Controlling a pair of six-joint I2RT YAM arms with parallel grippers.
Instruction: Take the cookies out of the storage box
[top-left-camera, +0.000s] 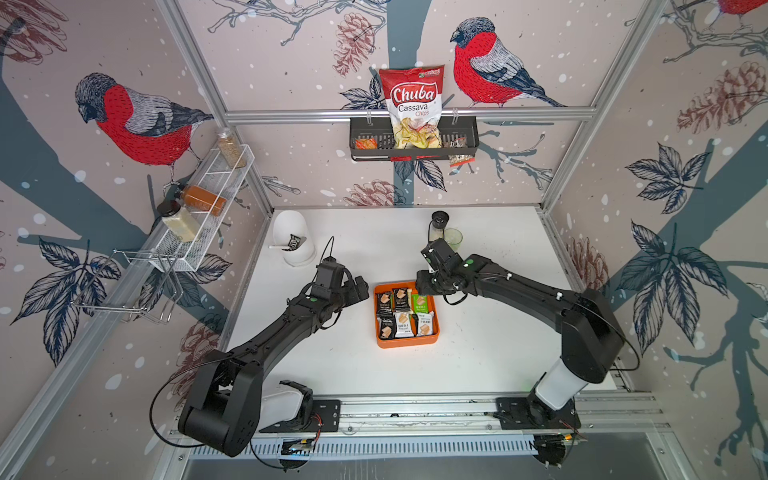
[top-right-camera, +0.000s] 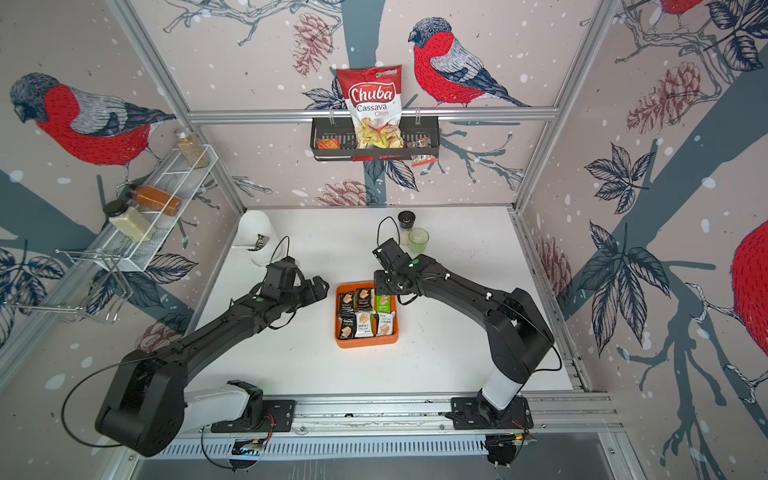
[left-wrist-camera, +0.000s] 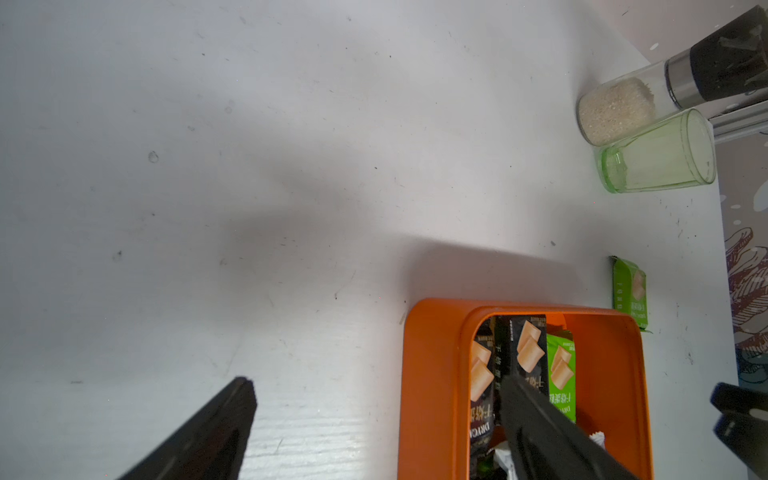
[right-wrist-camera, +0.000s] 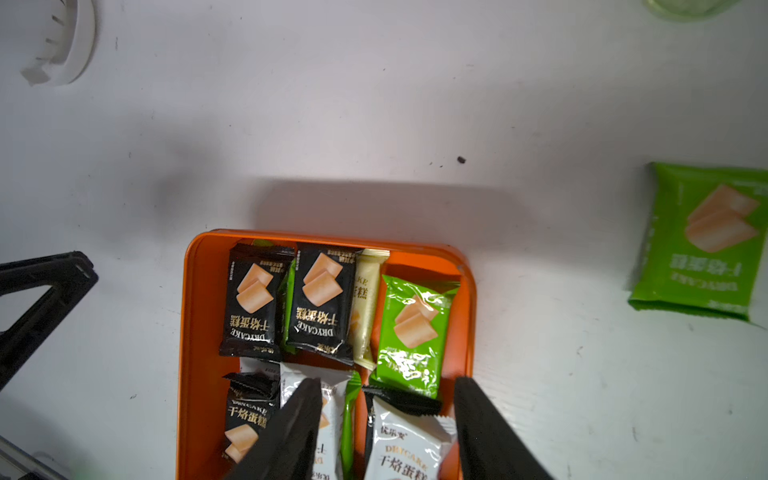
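Observation:
The orange storage box (top-left-camera: 408, 343) stands mid-table, holding several wrapped cookies: black packets (right-wrist-camera: 323, 296), white packets (right-wrist-camera: 406, 448) and one green packet (right-wrist-camera: 416, 332) by the right wall. Outside it, to the right, another green packet (right-wrist-camera: 704, 240) lies flat on the table. My right gripper hovers over the box's back right part, its fingers apart and nothing held between them. To the left of the box hangs my left gripper, open and empty, its right finger overlapping the box in the left wrist view.
A green glass (left-wrist-camera: 660, 156) and a grinder (left-wrist-camera: 632, 104) stand behind, on the right. At the back left is a white container (top-left-camera: 294, 240). The table's front strip is bare.

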